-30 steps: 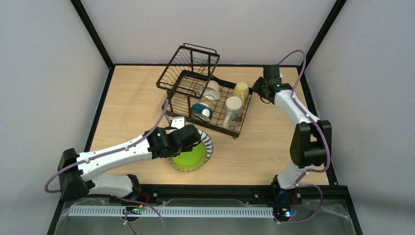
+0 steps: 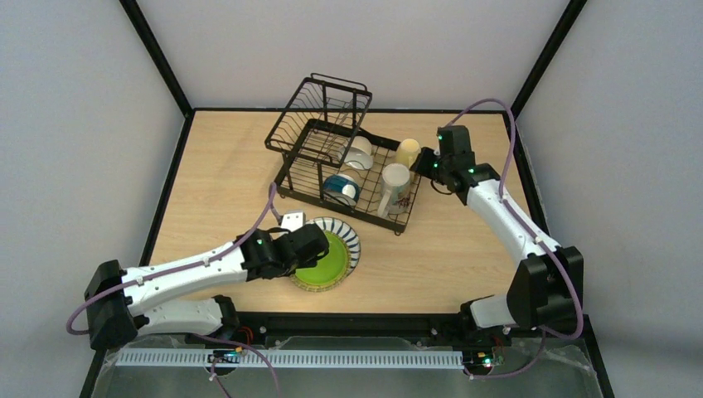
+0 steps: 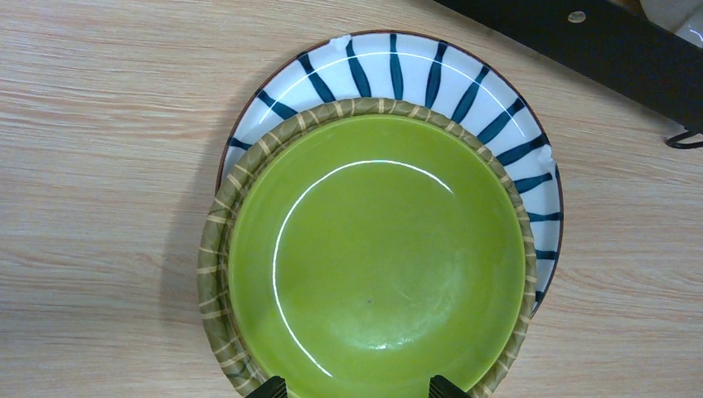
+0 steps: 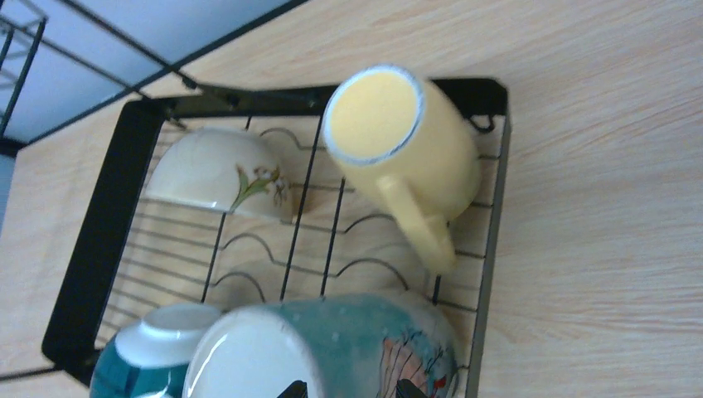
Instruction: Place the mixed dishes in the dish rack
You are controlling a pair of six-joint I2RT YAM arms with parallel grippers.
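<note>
A green plate (image 3: 381, 249) with a woven-look rim lies on top of a white plate with blue stripes (image 3: 506, 128). Over its near edge my left gripper stands open, holding nothing. The black dish rack (image 2: 352, 211) holds a yellow cup (image 4: 406, 141), a patterned mug (image 4: 365, 340), a blue-and-white bowl (image 4: 162, 344) and a white flowered bowl (image 4: 224, 174). At the rack's right side, my right gripper is above the patterned mug in its wrist view, part open, with no grip on anything visible.
The rack's upper basket (image 2: 319, 116) rises over its left part, partly covering the bowls. Bare table (image 2: 464, 257) lies to the right of the rack and plates, and more (image 2: 215, 182) at the left.
My right gripper has come in closer to the rack's right edge beside the yellow cup. The left arm shifted slightly left and down over the plates. The dishes look unmoved.
</note>
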